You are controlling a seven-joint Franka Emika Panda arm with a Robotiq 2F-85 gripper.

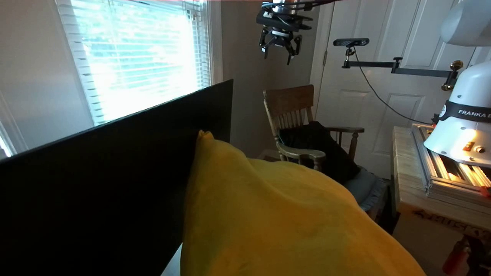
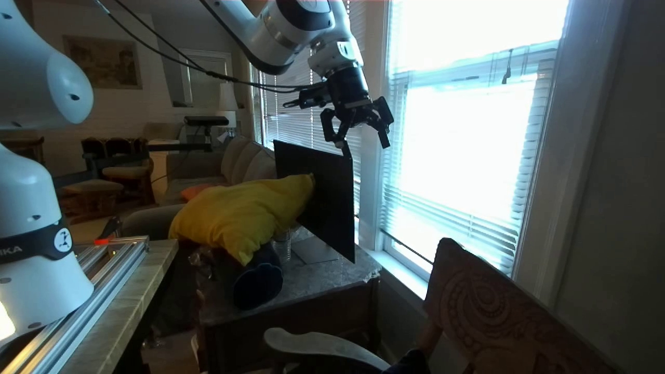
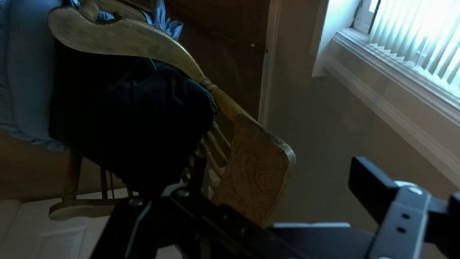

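Note:
High in the air, my gripper (image 1: 278, 56) points downward with its two fingers spread apart and nothing between them. From the other side, in exterior view 2, the open gripper (image 2: 365, 145) hangs above the right end of a dark flat panel (image 2: 324, 196), in front of the bright window. A yellow pillow (image 2: 240, 209) leans against that panel, well below the gripper. The wrist view has one dark finger (image 3: 375, 190) at the right and the other at lower centre-left, with a wooden chair (image 3: 254, 168) and wall far beyond them.
On the chair lies a black cushion (image 1: 317, 147). A camera on a bar (image 1: 352, 42) sticks out before the door. The arm's base stands on a wooden bench (image 1: 407, 170). A window (image 2: 467, 137) is close behind the gripper. Around the fingers the air is free.

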